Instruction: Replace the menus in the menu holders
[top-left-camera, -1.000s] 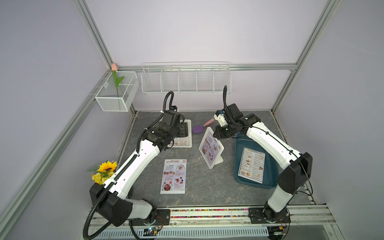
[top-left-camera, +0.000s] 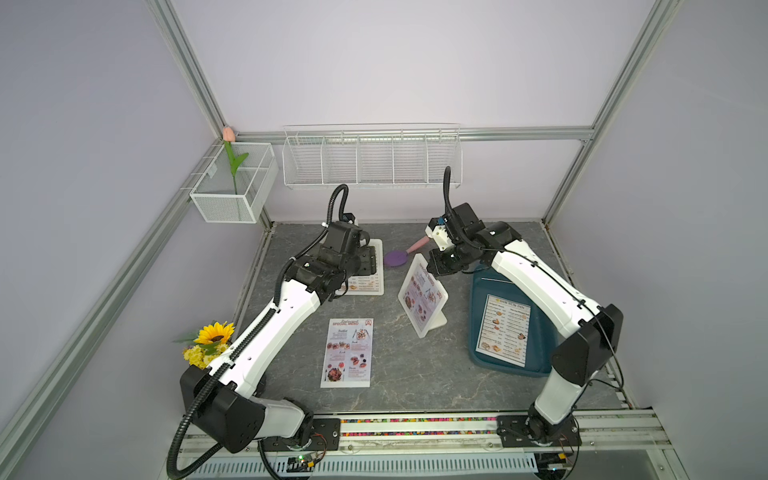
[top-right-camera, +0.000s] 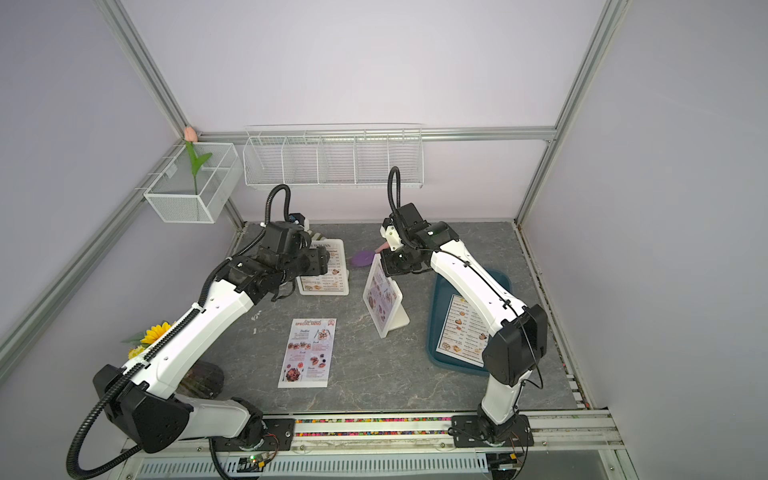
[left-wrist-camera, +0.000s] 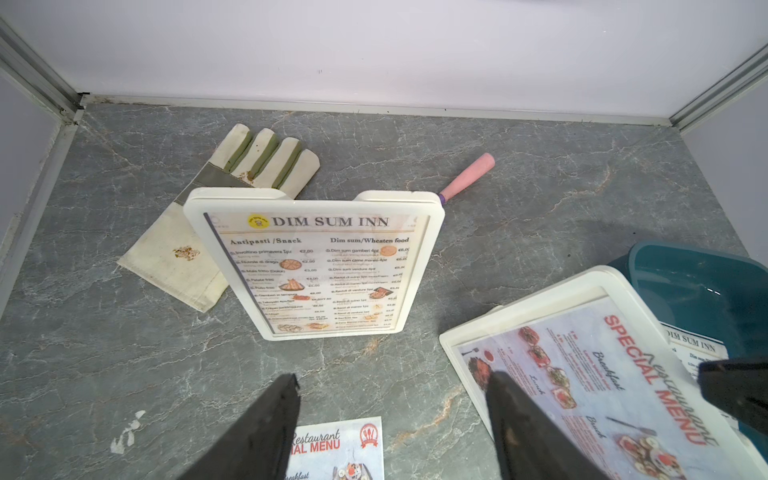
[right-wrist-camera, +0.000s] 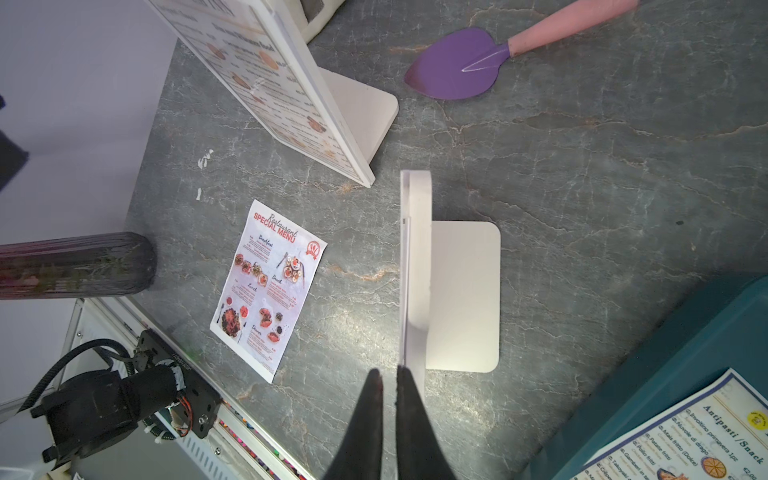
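A white holder with a Special Menu stands mid-table, seen edge-on in the right wrist view. Just over its top is my right gripper, part open with a narrow gap between the fingertips, the holder's edge beneath them. The Dim Sum Inn holder stands at back left, with my left gripper open above the table in front of it, empty. A loose Special Menu sheet lies at front centre-left. A Dim Sum Inn sheet lies in the blue tray on the right.
The blue tray fills the right side. A purple trowel and a glove lie at the back. Flowers in a vase stand at front left. Wire baskets hang on the walls. The front centre is clear.
The right arm's wrist has shifted slightly upward above the middle holder. The left arm, holders and sheets have not visibly moved.
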